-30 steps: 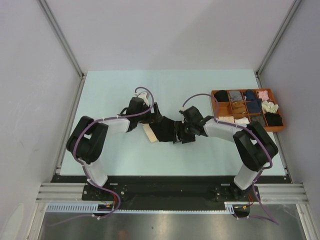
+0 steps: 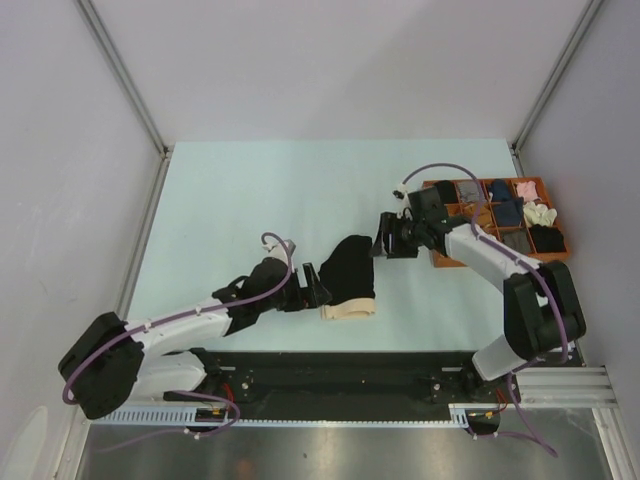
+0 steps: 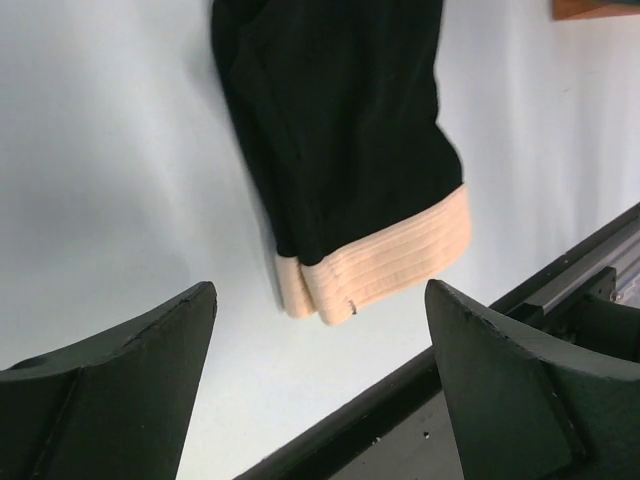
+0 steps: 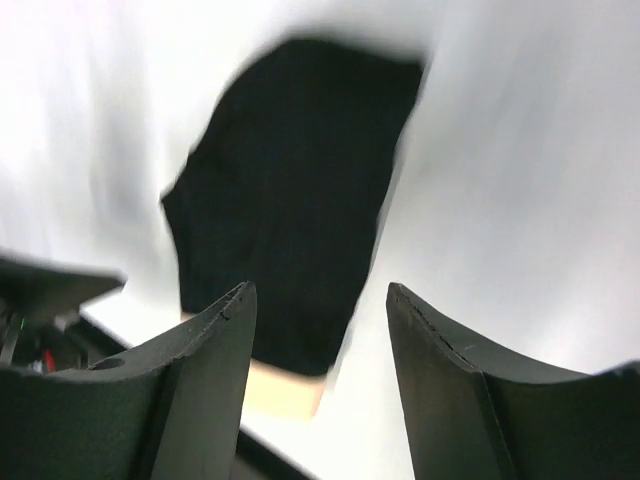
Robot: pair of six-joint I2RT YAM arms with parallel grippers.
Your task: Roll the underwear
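The black underwear (image 2: 347,270) with its cream waistband (image 2: 348,309) lies flat on the white table, waistband toward the front edge. In the left wrist view, the underwear (image 3: 350,130) fills the middle, its left side slightly bunched. My left gripper (image 2: 310,285) stands open at the left side of the waistband end, nothing between its fingers. My right gripper (image 2: 388,235) is open just right of the underwear's far end, also empty. The right wrist view is blurred, with the underwear (image 4: 290,190) below that gripper.
An orange compartment organizer (image 2: 435,259) with folded garments stands at the right rear. The table (image 2: 230,190) is otherwise clear at the back and left. Its front edge runs close below the waistband.
The underwear has shifted right and forward and turned, its waistband now facing the front. My left gripper moved forward, while the right one moved back and to the right.
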